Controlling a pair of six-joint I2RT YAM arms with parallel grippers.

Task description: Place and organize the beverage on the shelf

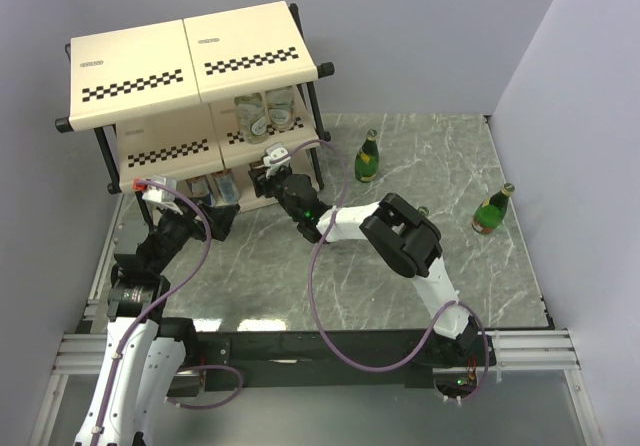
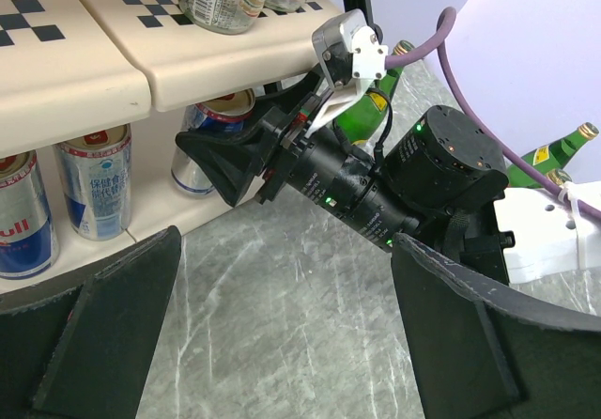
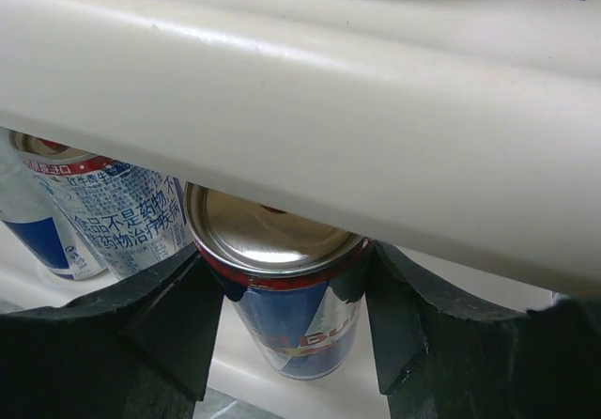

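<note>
A blue and silver can [image 3: 299, 320] stands on the lower shelf [image 3: 254, 361], under the front edge of the board above. My right gripper is around its upper part, one finger on each side close against it; whether they press on it is unclear. In the left wrist view the same can [image 2: 193, 165] is tilted at the shelf's right part, its top leaning to the right. Two similar cans [image 2: 96, 184] stand to its left. My left gripper is open and empty in front of the shelf. Green bottles [image 1: 367, 158] [image 1: 491, 210] stand on the grey table at right.
Clear bottles [image 1: 252, 121] occupy the right of the middle shelf [image 1: 165, 154]. That shelf's thick edge hangs close above the right gripper. A third bottle's cap [image 1: 423, 211] shows beside the right arm. The table's front middle [image 1: 270, 276] is free.
</note>
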